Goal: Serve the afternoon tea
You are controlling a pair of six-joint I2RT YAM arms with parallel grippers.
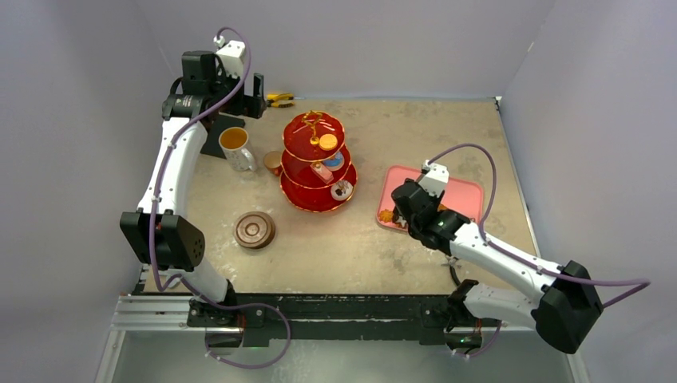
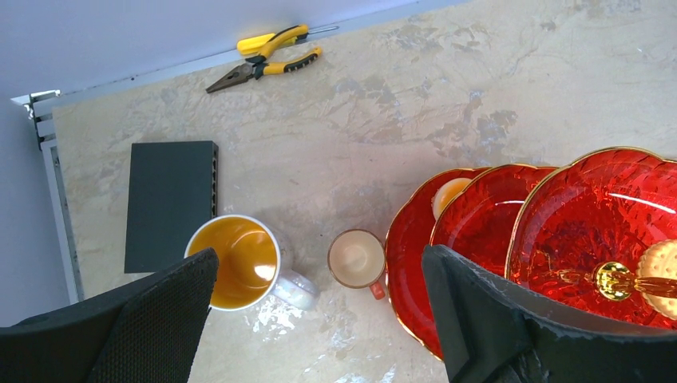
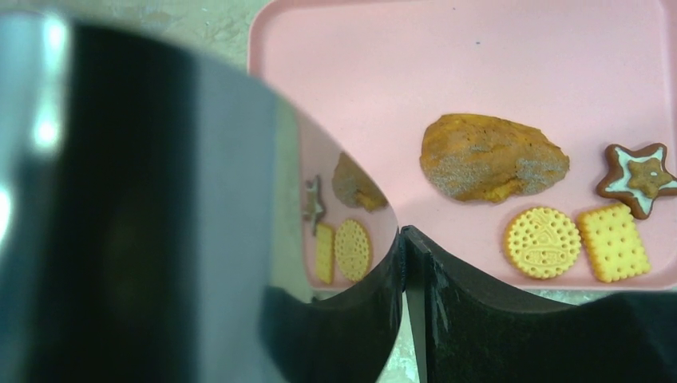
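On the pink tray [image 3: 343, 24] lie a browned pastry [image 3: 487, 159], a round yellow cracker [image 3: 543, 242], a square one [image 3: 613, 243] and a star cookie [image 3: 641, 179]. My right gripper is over this tray, closed on a shiny metal tool [image 3: 239, 199]. That tool fills the left of the right wrist view, mirrors the snacks and hides one finger. A red three-tier stand [image 1: 318, 199] carries several sweets. At the back left, my left gripper hangs open and empty above a big mug [image 2: 235, 259] and a small cup [image 2: 356, 258].
A brown round lidded piece [image 1: 254, 229] sits at the front left. Pliers [image 2: 267, 62] lie by the back edge, a black box [image 2: 170, 207] behind the big mug. Bare tabletop [image 1: 343, 255] stretches between stand and tray.
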